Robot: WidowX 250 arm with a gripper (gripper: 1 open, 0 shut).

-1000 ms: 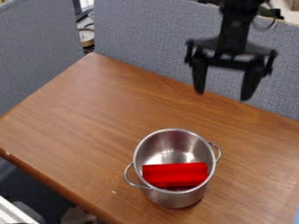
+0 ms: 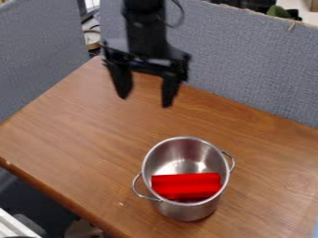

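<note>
A steel pot (image 2: pixel 187 154) with two side handles stands at the lower right of the wooden table, with a red oblong block (image 2: pixel 187 186) lying inside it. My black gripper (image 2: pixel 144 78) hangs above the back left part of the table, open, well away from the pot and somewhat blurred, with nothing visible between its fingers.
Grey padded walls (image 2: pixel 248 65) border the table at the back and left. The middle and left of the table are clear. Some clutter lies beyond the walls and off the table's lower left corner.
My gripper has moved from the back right across to the left over the table. The pot and red object have not moved.
</note>
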